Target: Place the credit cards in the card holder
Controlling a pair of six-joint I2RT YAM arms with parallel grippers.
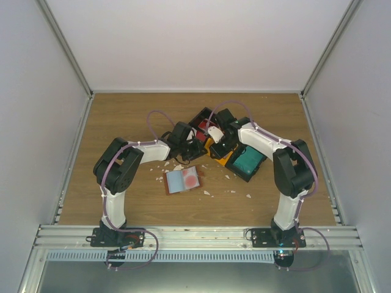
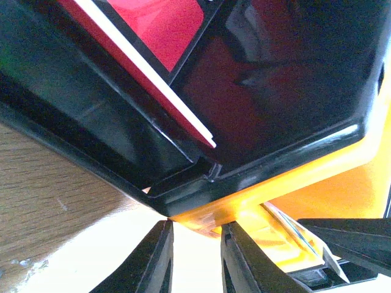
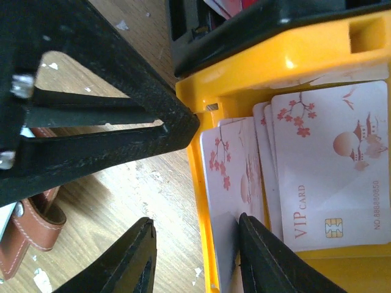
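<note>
White VIP cards with pink blossoms [image 3: 333,165] stand in a yellow tray [image 3: 275,61]. One blossom card [image 3: 232,162] leans at the tray's near wall. My right gripper is part open over that wall, one finger touching the leaning card; no firm grip on it shows. My left gripper is shut on the yellow tray's corner, its fingertips either side of the edge. The brown card holder [image 1: 167,183] lies open on the table below both grippers, showing a light blue card [image 1: 175,181] and a pink patterned card [image 1: 190,177].
A black tray with red cards [image 1: 201,125] adjoins the yellow one at the back; a black tray with green cards [image 1: 247,160] adjoins it on the right. Small white scraps [image 1: 206,193] dot the wood. The table's left side and front are clear.
</note>
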